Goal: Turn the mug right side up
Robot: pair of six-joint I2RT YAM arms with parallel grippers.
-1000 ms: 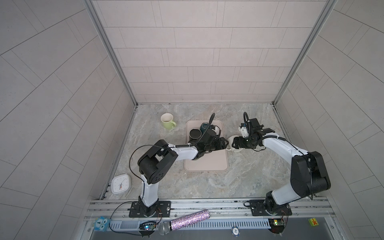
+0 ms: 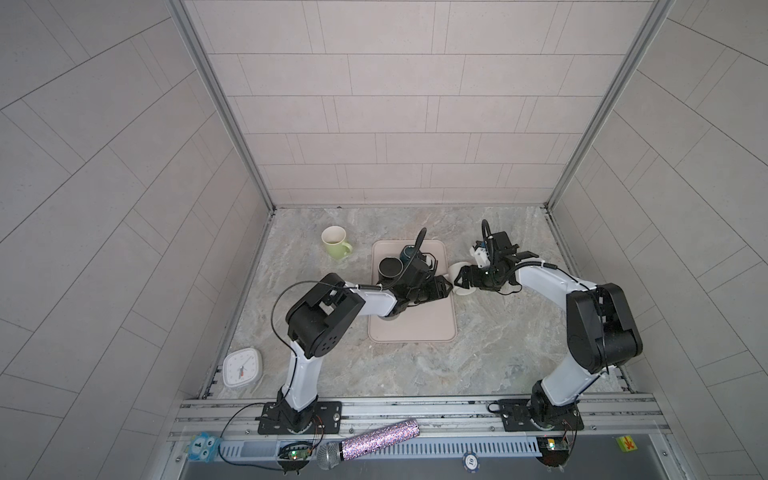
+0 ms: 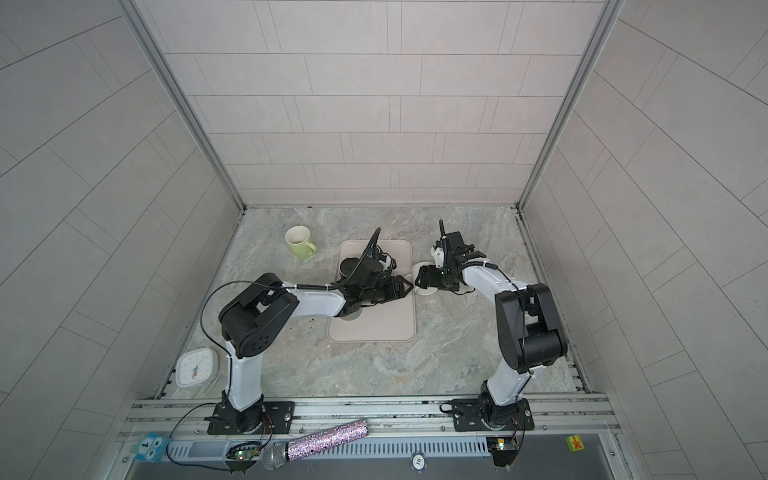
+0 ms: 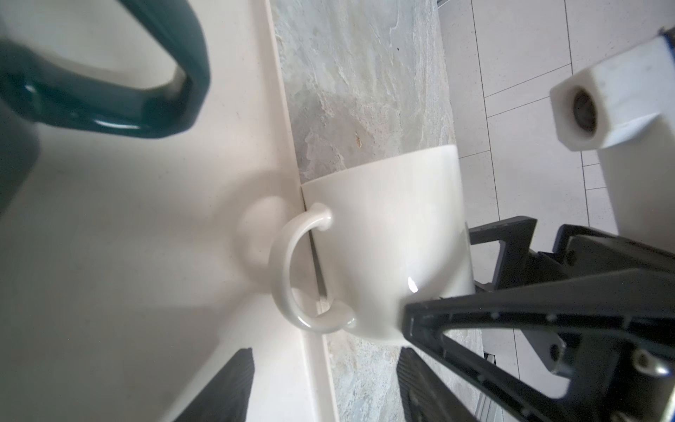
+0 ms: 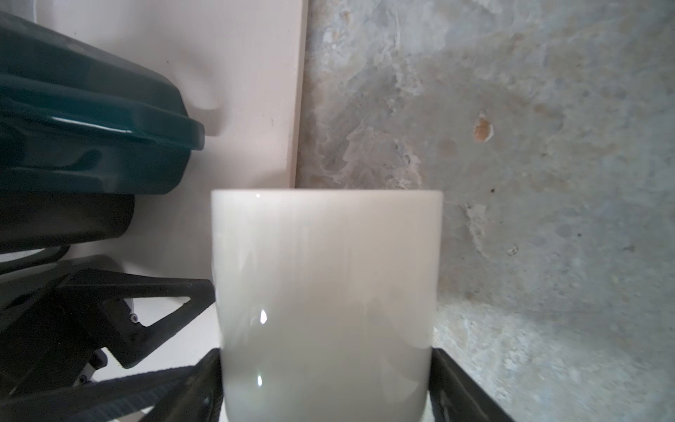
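A white mug (image 4: 379, 246) lies on its side at the right edge of the beige tray (image 2: 412, 328), its handle toward the tray in the left wrist view. My right gripper has its fingers on either side of the mug's body; whether they grip it firmly is unclear. My left gripper is open beside the mug's handle, nothing between its fingers, over the tray's rim.
A teal mug (image 5: 91, 119) and a dark mug (image 2: 389, 266) stand on the tray. A light green mug (image 2: 334, 240) is at the back left. A small clock (image 2: 240, 368) lies front left. The front right counter is clear.
My right gripper and the white mug have shifted slightly left and back toward the tray. My left gripper has moved a little left.
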